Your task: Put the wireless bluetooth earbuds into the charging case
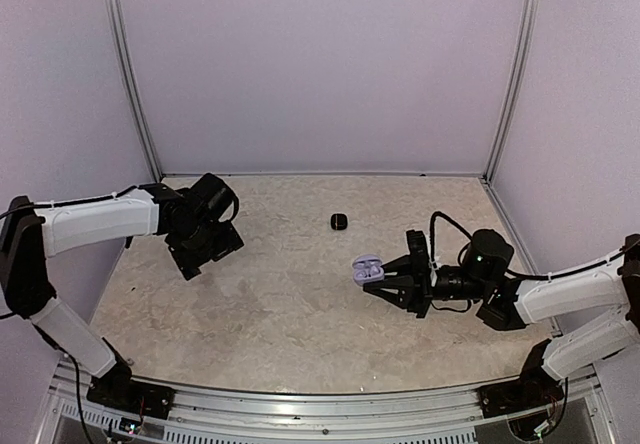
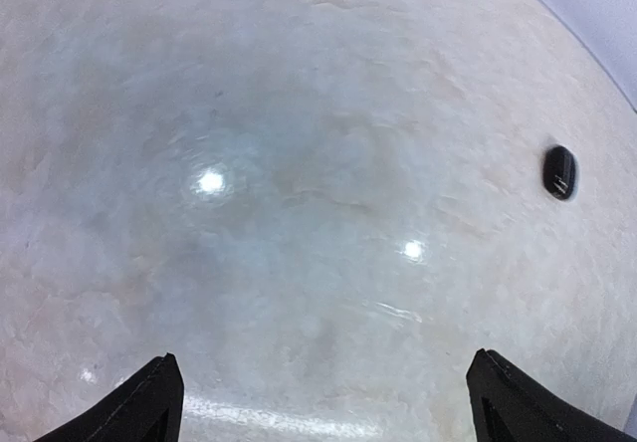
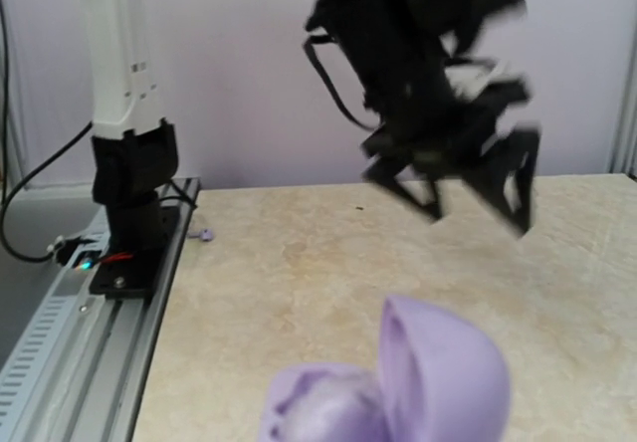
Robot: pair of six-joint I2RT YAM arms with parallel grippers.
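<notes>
A lilac charging case [image 1: 367, 269] with its lid raised is held in my right gripper [image 1: 385, 286] at the middle right, above the table. In the right wrist view the case [image 3: 443, 382] shows close up, with a rounded lilac shape inside it. My left gripper [image 1: 207, 264] stands open over the left part of the table, empty; its black fingers [image 2: 124, 407] frame bare tabletop in the left wrist view. A small black case-like object [image 1: 339, 221] lies at the back middle, also in the left wrist view [image 2: 559, 171].
The table [image 1: 260, 324] is mostly clear. Walls enclose the back and sides, and a metal rail runs along the front edge. A tiny lilac item [image 3: 205, 235] sits near the left rail in the right wrist view.
</notes>
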